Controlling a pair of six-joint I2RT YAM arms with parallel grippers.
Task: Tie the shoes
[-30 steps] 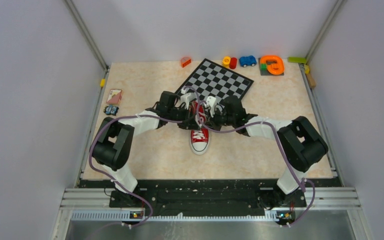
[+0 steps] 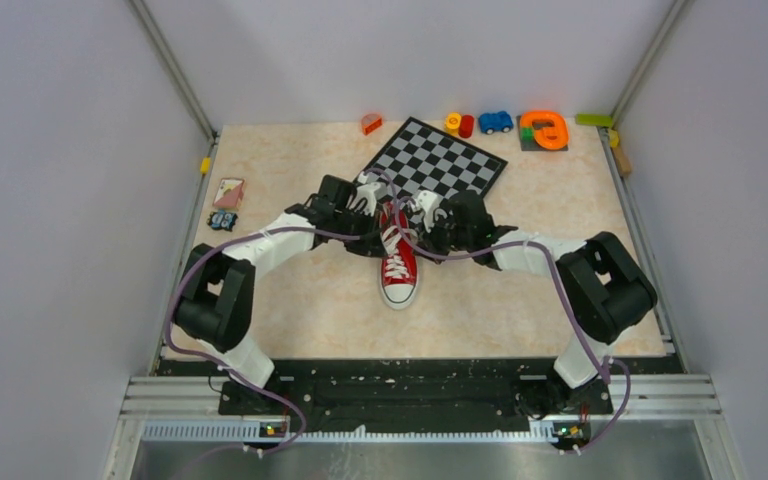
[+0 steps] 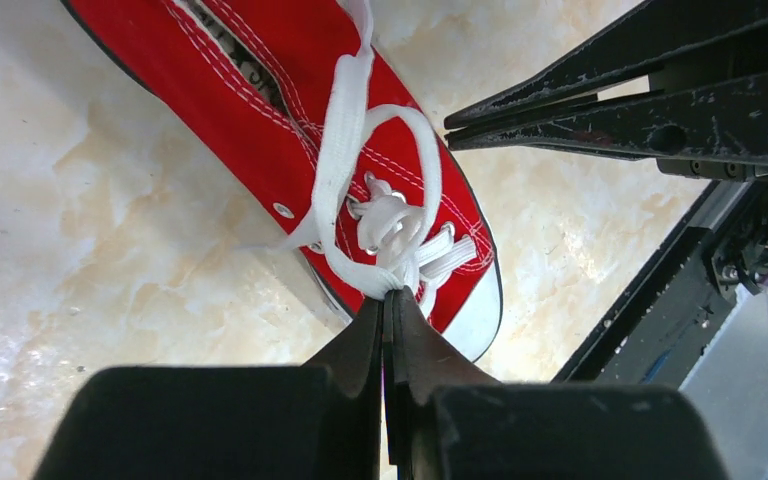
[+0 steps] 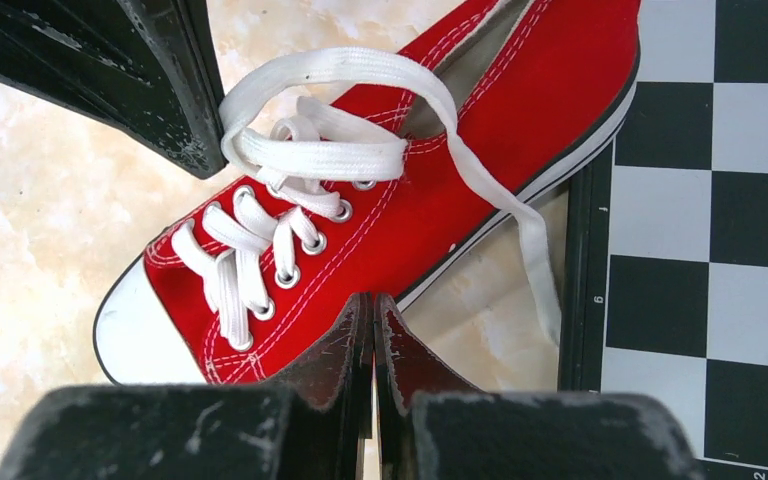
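Observation:
The red shoe [image 2: 400, 275] lies on the table, its white toe toward the front. At its left side, my left gripper is shut on the white lace [image 3: 338, 150], which loops up from the shoe to its tips. The right wrist view also shows this loop of lace [image 4: 350, 65] meeting the left gripper's dark finger [image 4: 185, 120]. Beside the shoe on its right, my right gripper is shut, with nothing showing between its fingertips. A free lace end [image 4: 535, 260] hangs over the shoe's side toward the board. The lower lacing [image 4: 250, 250] runs through the eyelets.
A checkered board [image 2: 430, 160] lies right behind the shoe. Along the back edge stand several toys, among them a blue car [image 2: 495, 122] and an orange ring [image 2: 544, 130]. Left of the arms are a small box [image 2: 229, 193] and another toy [image 2: 222, 220]. The front table area is clear.
My left gripper has shifted slightly toward the back and left. The right gripper has drawn a little to the right, off the shoe's middle. More of the shoe's lacing shows between them.

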